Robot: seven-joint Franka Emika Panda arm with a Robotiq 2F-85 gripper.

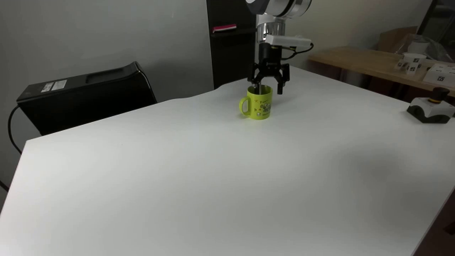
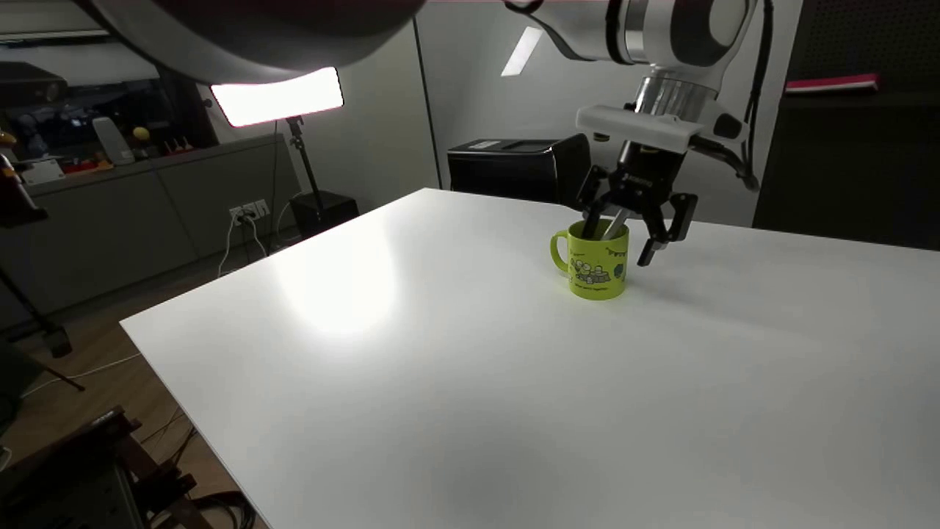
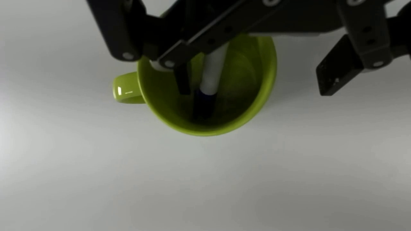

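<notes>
A lime-green mug [image 1: 260, 106] stands upright on the white table, its handle toward the left in all views. Inside it leans a white marker [image 3: 212, 73] with a dark blue end pointing down; its upper part [image 2: 617, 224] shows above the rim in exterior view 2. My gripper is open over the mug. One finger [image 3: 182, 77] reaches into the mug beside the marker, and the opposite finger [image 3: 339, 66] is outside, to the right of the mug wall. Whether the inner finger touches the marker I cannot tell.
The white table [image 1: 204, 183] is bare in front of and around the mug. A black bin-like box [image 1: 85, 96] stands behind the table's far left edge. On the right lies a white device with a black knob [image 1: 432, 106].
</notes>
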